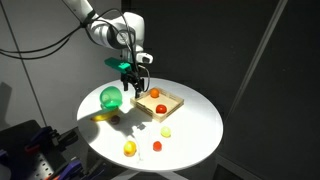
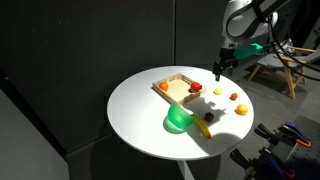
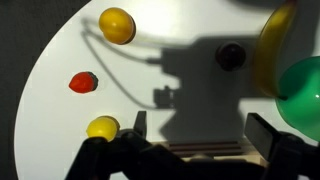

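Observation:
My gripper stands open above the table, with nothing between its fingers. In exterior view 1 the gripper (image 1: 132, 88) hangs to the left of a shallow tan box (image 1: 175, 104). Inside the box lie an orange fruit (image 2: 164, 87) and a red fruit (image 2: 195, 86). Outside it, on the white table, are a dark plum-like fruit (image 3: 231, 55), a yellow banana (image 3: 268, 52), a green bowl (image 3: 301, 95), a yellow-orange fruit (image 3: 117, 25), a small red fruit (image 3: 82, 82) and a yellow fruit (image 3: 102, 127).
The round white table (image 2: 130, 108) has wide bare room on the box's far side from the loose fruit. Bowl and banana lie close together, the dark fruit near them. The arm's shadow falls across the table in the wrist view.

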